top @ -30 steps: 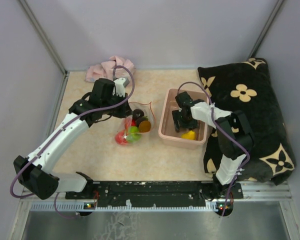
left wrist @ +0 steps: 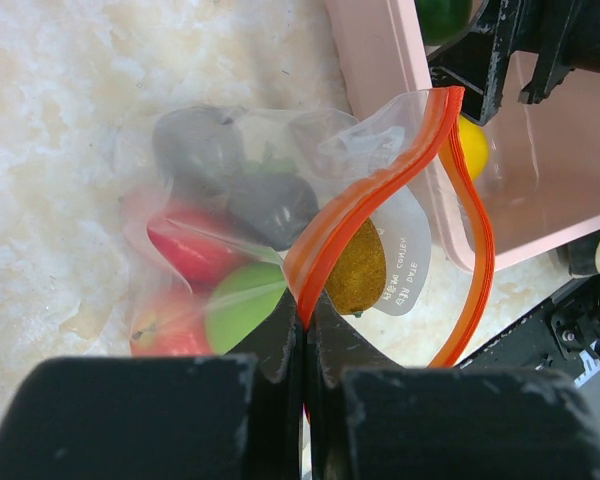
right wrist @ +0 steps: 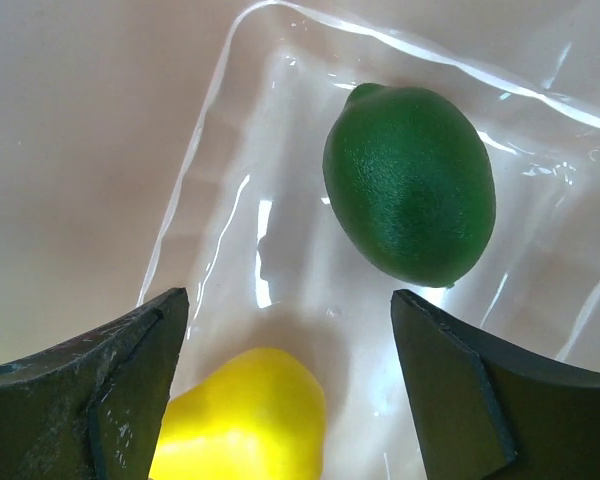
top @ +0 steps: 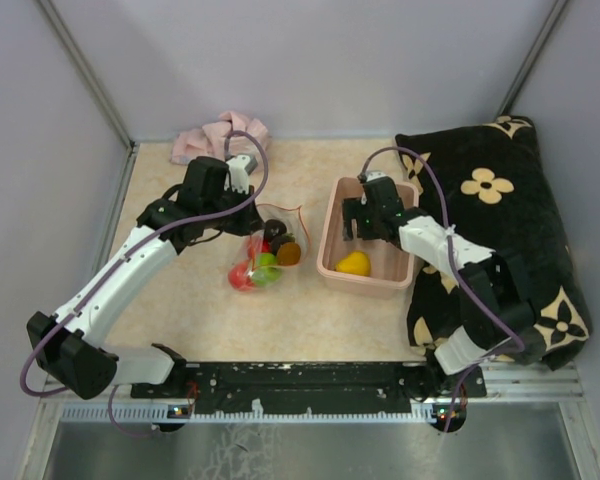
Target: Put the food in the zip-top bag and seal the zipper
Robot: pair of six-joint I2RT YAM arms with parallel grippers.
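Observation:
My left gripper is shut on the orange-zipped edge of the clear bag (left wrist: 150, 260), which lies on the table holding red fruit (left wrist: 195, 243), a green fruit (left wrist: 240, 310), dark produce and a brown kiwi-like item (left wrist: 358, 265). My right gripper (top: 358, 218) is open inside the pink bin (top: 335, 280), above a dark green lime (right wrist: 408, 185) and a yellow pear-like fruit (right wrist: 240, 420), with nothing between its fingers.
A pink cloth (top: 200, 142) lies at the back left. A black flower-patterned cushion (top: 520, 220) lies right of the bin. Table space is clear in front of the bag.
My right gripper has shifted within the bin toward its back, uncovering more of the yellow fruit, and its arm has changed pose. The left arm and bag look unchanged.

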